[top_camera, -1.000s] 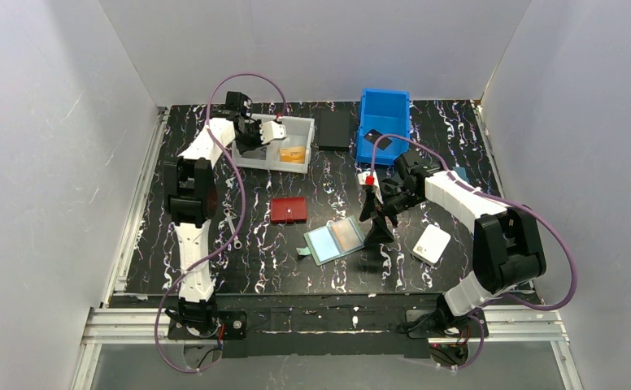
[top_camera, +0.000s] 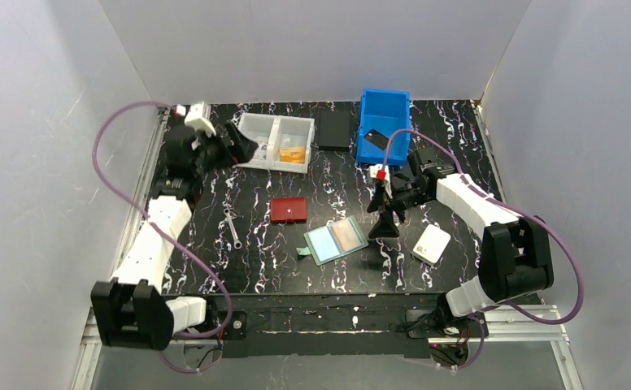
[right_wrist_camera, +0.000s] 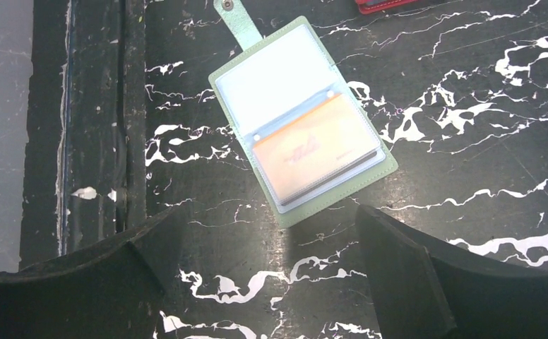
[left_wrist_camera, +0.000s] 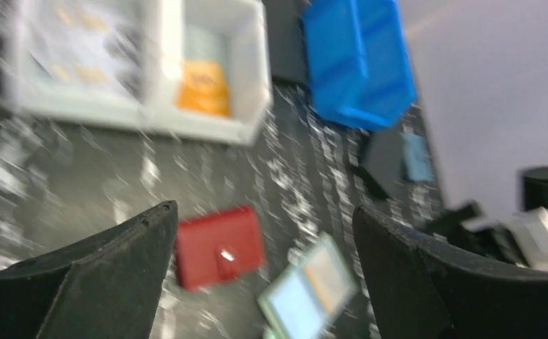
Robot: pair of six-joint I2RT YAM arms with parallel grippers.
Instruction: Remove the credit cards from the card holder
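The open green card holder [top_camera: 335,240] lies on the marble table [top_camera: 263,268], its clear sleeves up; an orange-topped card [right_wrist_camera: 315,145] shows in one sleeve. My right gripper [top_camera: 383,211] hangs just right of it, fingers apart and empty, with the holder between and beyond them in the right wrist view. My left gripper [top_camera: 239,145] is raised near the white divided bin [top_camera: 298,168], open, with nothing between its fingers in the blurred left wrist view.
A red wallet [top_camera: 288,209] lies mid-table, a wrench [top_camera: 232,230] to its left. A dark box [top_camera: 334,130] and blue bin [top_camera: 384,110] with a black phone stand at the back. A white object [top_camera: 431,244] lies at front right.
My left arm has risen out of the white bin and swung back toward the left. My right gripper has shifted slightly right.
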